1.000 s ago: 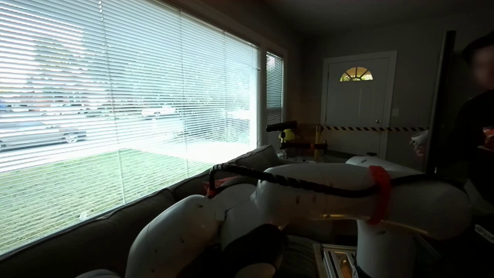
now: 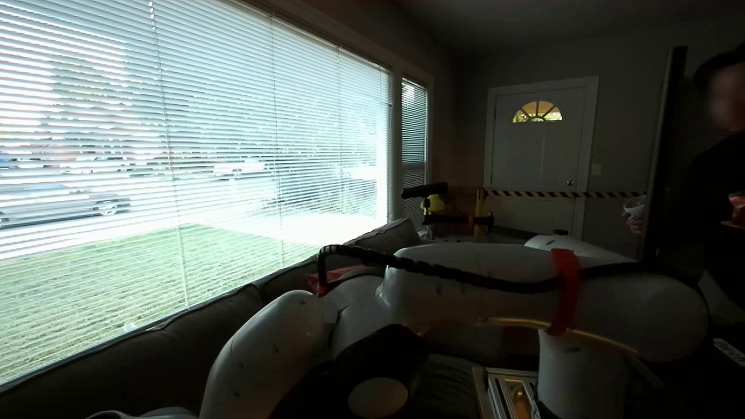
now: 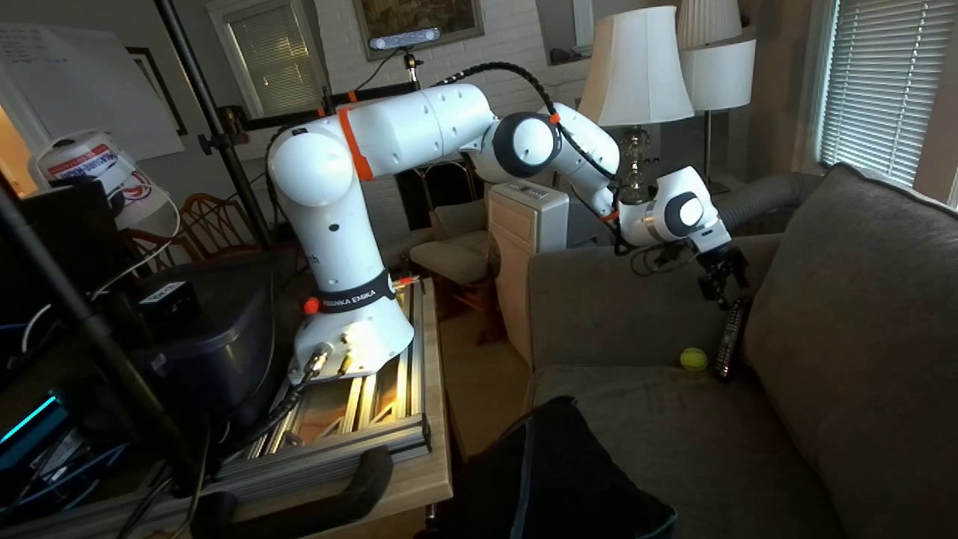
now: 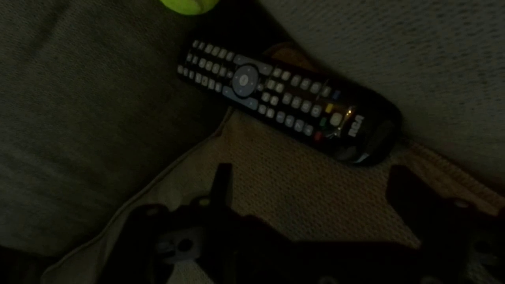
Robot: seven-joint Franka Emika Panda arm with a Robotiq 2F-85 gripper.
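Note:
A black RCA remote control (image 4: 284, 101) lies diagonally ahead of my gripper in the wrist view, with nothing between the two spread fingers. In the second exterior view, the remote (image 3: 730, 337) leans steeply at the corner of the couch, close against the back cushion. My gripper (image 3: 725, 292) hangs just above its upper end there; whether they touch is not clear. A yellow-green tennis ball (image 3: 693, 359) sits on the seat beside the remote's lower end, and its edge shows at the top of the wrist view. The first exterior view hides the gripper, the remote and the ball.
The couch's back cushion (image 3: 867, 296) rises close beside the gripper, and the armrest (image 3: 629, 305) stands behind it. A dark pillow (image 3: 557, 480) lies at the near end of the seat (image 3: 682, 431). Most of the seat between is clear.
In the first exterior view, the arm's upper link and elbow have shifted slightly. The person's hand at the far right has moved a little.

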